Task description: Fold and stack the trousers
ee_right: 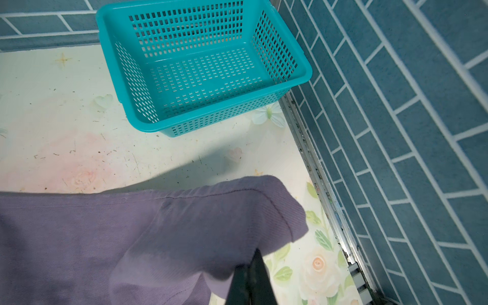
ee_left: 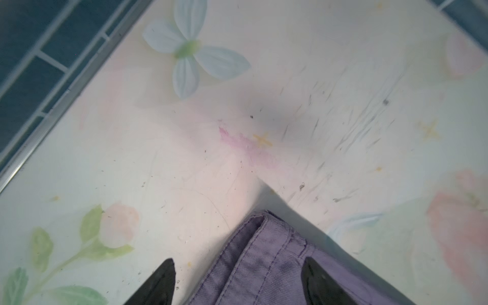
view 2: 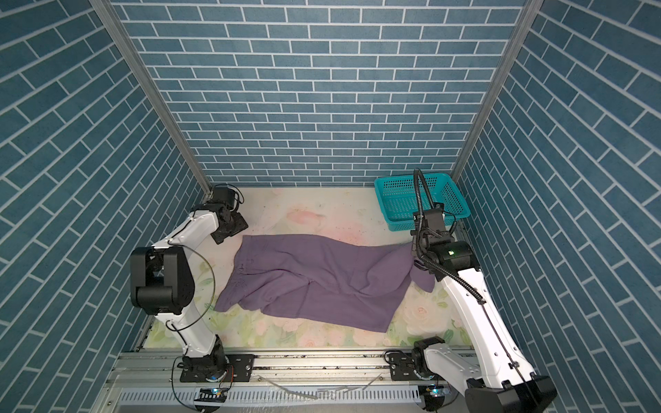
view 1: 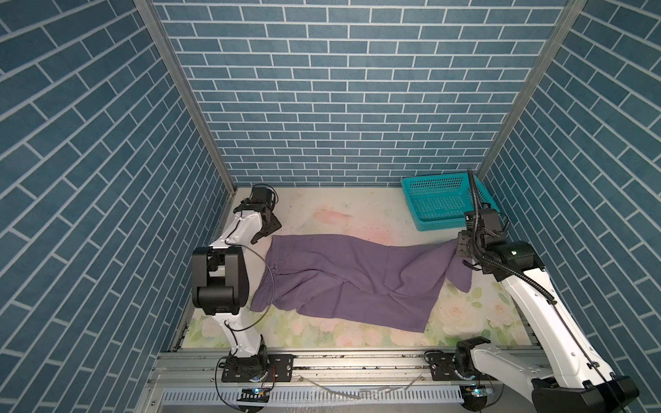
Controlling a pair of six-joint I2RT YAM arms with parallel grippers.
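Purple trousers (view 1: 351, 275) lie spread and creased across the table. Their left corner (ee_left: 274, 239) shows below my left gripper, which stands open above it, just off the cloth's back-left corner in the top views. At the right end, my right gripper is shut on the trousers, a raised flap of fabric (ee_right: 213, 228) running up to its fingertips, with a hemmed end hanging toward the table's right side.
A turquoise basket (ee_right: 203, 122), empty, sits at the back right, close behind the raised cloth. The back middle of the table (view 1: 330, 206) is clear. Brick-patterned walls stand at the back and both sides.
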